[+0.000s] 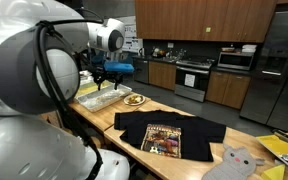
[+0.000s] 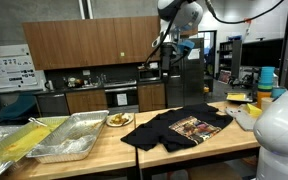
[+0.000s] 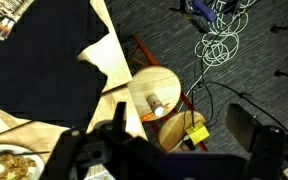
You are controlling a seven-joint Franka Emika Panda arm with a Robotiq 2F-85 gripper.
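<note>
Two dark fingers [image 3: 112,142] stand wide apart in the wrist view, so my gripper is open. Nothing is held between them; a round wooden stool top [image 3: 154,92] and the floor show beyond the gap. In exterior view 1 the gripper [image 1: 112,72] hangs high above the table's left part, clear of everything. A black cloth [image 2: 174,128] lies spread on the wooden table, with a colourful printed picture [image 1: 162,140] on top of it. Behind the cloth is a plate of food [image 2: 120,119].
A foil tray [image 2: 66,140] sits at the table's left end in exterior view 2, near a yellow item [image 2: 24,142]. A grey cat-shaped mat [image 1: 234,163] lies at the right in exterior view 1. Bare wood [image 2: 109,155] shows between tray and cloth.
</note>
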